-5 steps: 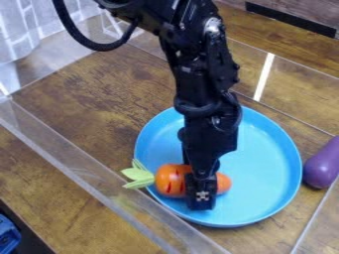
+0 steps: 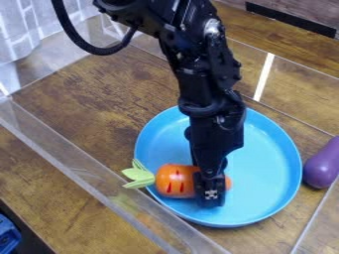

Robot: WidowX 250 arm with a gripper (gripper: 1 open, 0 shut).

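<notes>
An orange toy carrot [image 2: 173, 181] with pale green leaves lies in a blue plate [image 2: 264, 196], toward its lower left. The black arm reaches down from the top, and its gripper [image 2: 201, 181] is low over the right part of the carrot, open, with its fingers at the carrot. Whether both fingertips touch it cannot be told.
A purple eggplant [image 2: 322, 166] lies right of the plate on the wooden table [image 2: 77, 106]. A clear plastic edge runs diagonally along the lower left, with a blue object [image 2: 7, 234] beside it. The upper left of the table is clear.
The arm and gripper have shifted very slightly over the carrot; the carrot and plate look the same.
</notes>
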